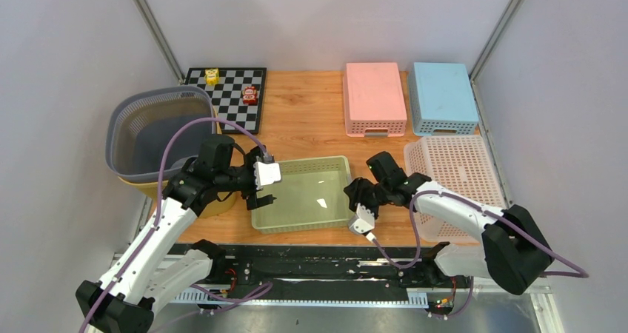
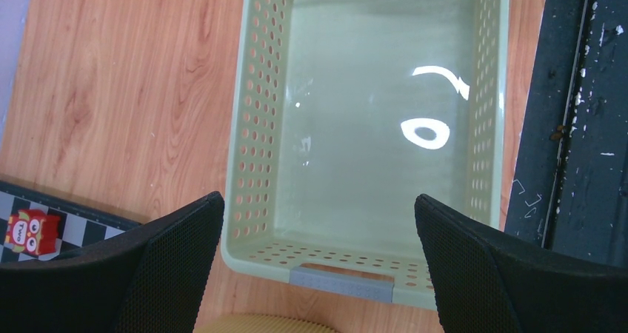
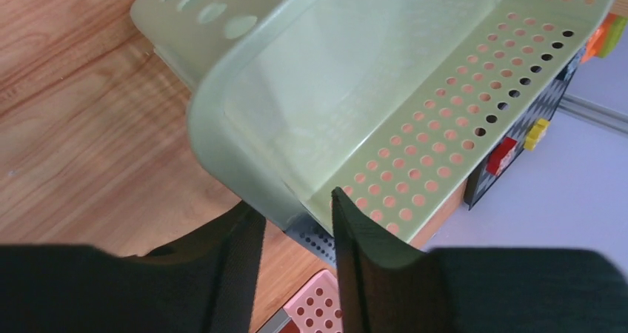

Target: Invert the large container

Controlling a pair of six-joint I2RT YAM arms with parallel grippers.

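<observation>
The light green container [image 1: 302, 196] stands upright on the table with its hollow side facing up. My left gripper [image 1: 263, 181] is over its left end; in the left wrist view the fingers [image 2: 166, 263] are wide apart with nothing between them. At the container's right end is my right gripper [image 1: 358, 192]. In the right wrist view its fingers [image 3: 237, 255] stand part open on either side of the end wall's rim, by the grey handle strip [image 3: 311, 233]. A small gap shows between them; whether both touch the wall, I cannot tell.
Pink [image 1: 374, 89] and blue [image 1: 443, 96] baskets lie at the back right. A pale pink basket [image 1: 459, 170] lies under the right arm. Stacked bins [image 1: 159, 92] stand at the left, beside a chessboard [image 1: 233, 115]. The table's middle back is clear.
</observation>
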